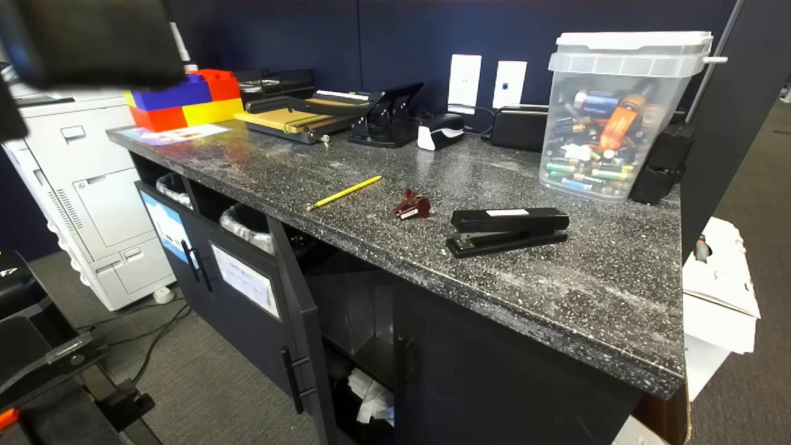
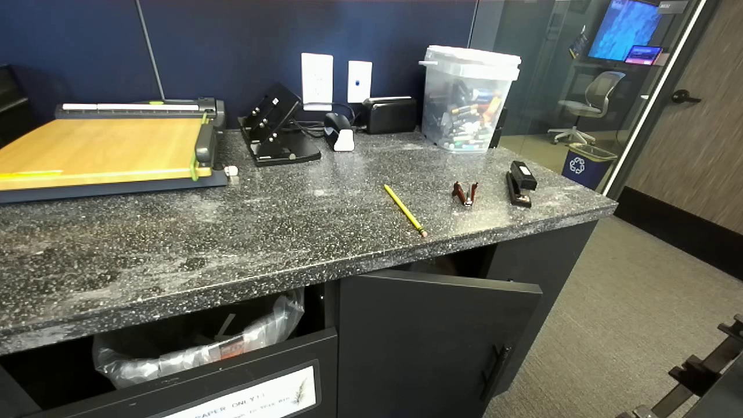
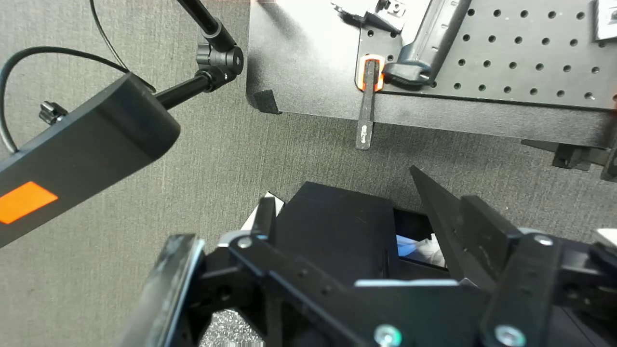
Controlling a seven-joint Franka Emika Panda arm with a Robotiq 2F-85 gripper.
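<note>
In the wrist view my gripper stands open, its two fingers wide apart with nothing held between them. Beyond and below the fingers shows the dark cabinet, one door (image 3: 439, 220) swung outward over the carpet. On the speckled counter lie a yellow pencil (image 1: 345, 193), a dark red staple remover (image 1: 412, 204) and a black stapler (image 1: 508, 230), spaced apart from one another. The same pencil (image 2: 404, 209), staple remover (image 2: 465, 194) and stapler (image 2: 520, 184) appear in the second exterior view. Neither exterior view shows the gripper clearly.
At the back stand a clear bucket of batteries (image 1: 593, 141), a hole punch (image 1: 385, 118) and a paper cutter (image 2: 104, 150). The ajar cabinet door (image 2: 439, 334) juts out below the counter's front edge. A black work table (image 3: 312, 63) with clamped parts lies across the carpet.
</note>
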